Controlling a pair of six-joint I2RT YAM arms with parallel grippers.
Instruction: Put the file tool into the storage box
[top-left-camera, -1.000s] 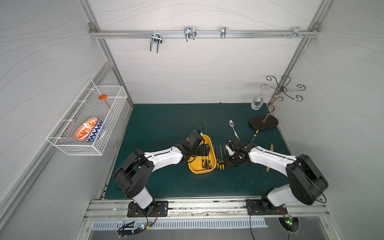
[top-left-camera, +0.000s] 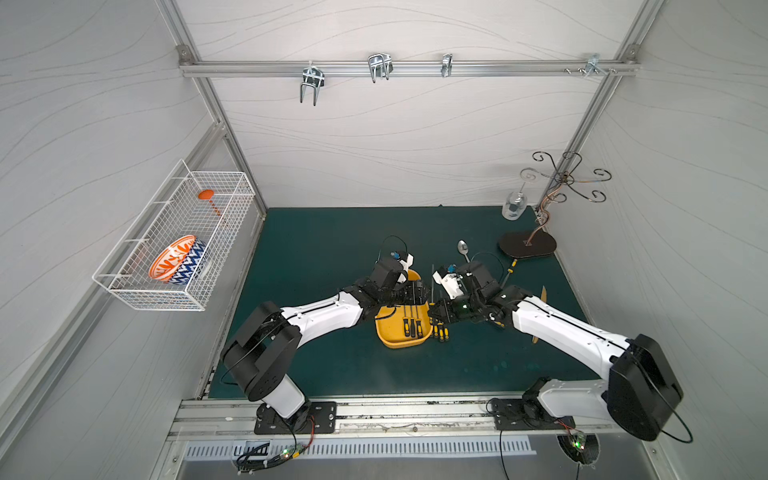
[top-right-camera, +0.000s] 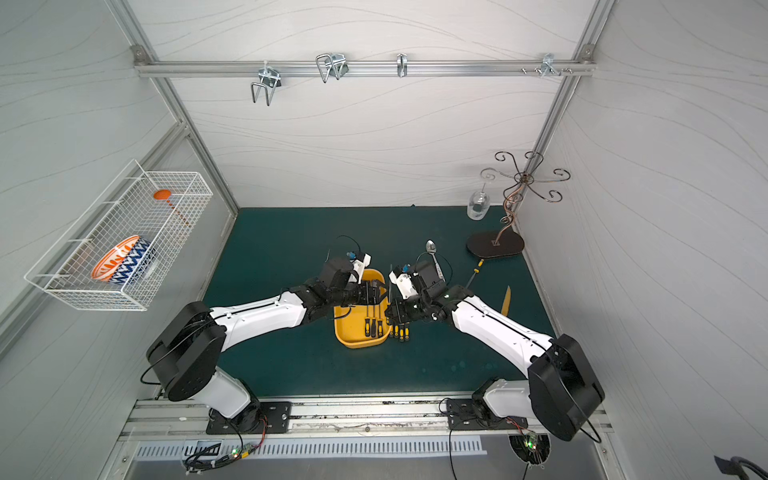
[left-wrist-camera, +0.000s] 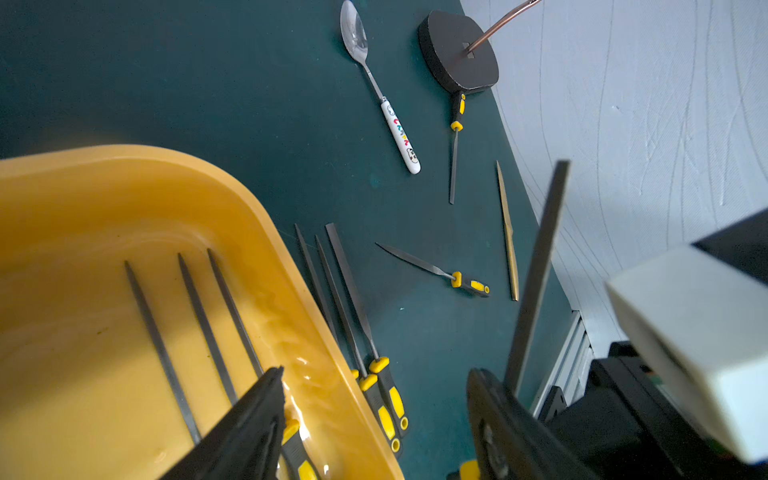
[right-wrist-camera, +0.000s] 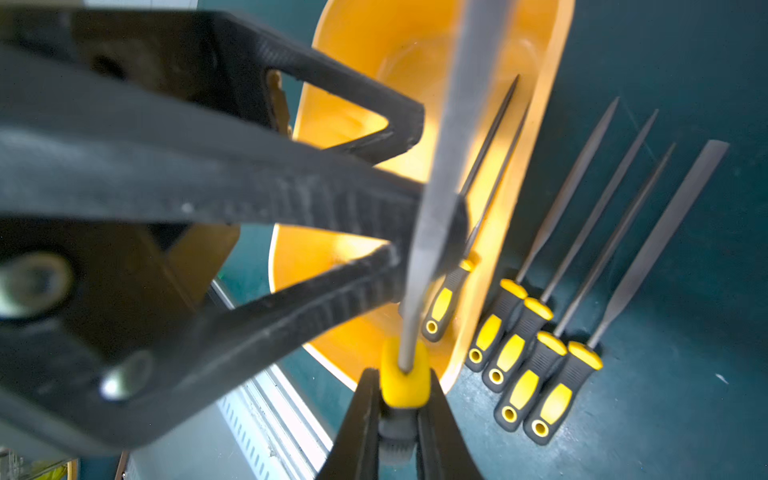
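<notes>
My right gripper is shut on a file with a yellow-black handle (right-wrist-camera: 404, 376), its blade rising upright. This file also crosses the right of the left wrist view (left-wrist-camera: 532, 296), close beside my left gripper, which stands open over the yellow storage box's right side (left-wrist-camera: 184, 172). Several files (left-wrist-camera: 156, 344) lie in the box. Several more (right-wrist-camera: 584, 368) lie side by side on the table just right of it.
A spoon (left-wrist-camera: 400, 136), scattered files (left-wrist-camera: 472, 284) and a gold blade (left-wrist-camera: 508, 232) lie to the right. A scrollwork stand (top-left-camera: 528, 244) and glass (top-left-camera: 513, 206) are at the back right, a wire basket (top-left-camera: 224, 240) at the left. Back-left table is clear.
My right gripper has risen from the table with the file and moved left toward the box and left gripper. My left gripper has risen slightly over the box.
</notes>
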